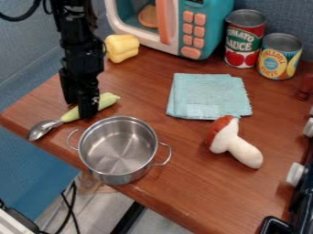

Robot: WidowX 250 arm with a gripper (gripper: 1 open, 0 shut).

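Observation:
My black gripper (83,102) hangs at the left of the wooden table, low over the pale green handle of a spoon; whether its fingers are shut on it is hard to tell. The spoon's silver bowl (43,129) lies just left of that handle. A steel pot (119,157) stands at the near left, and a white toy mushroom with a red cap (241,150) lies to the right.
A light blue cloth (208,95) lies mid-table. Behind are a toy microwave (171,23), a yellow object (123,47) and two cans (243,41). Dark appliance edge (294,196) at right.

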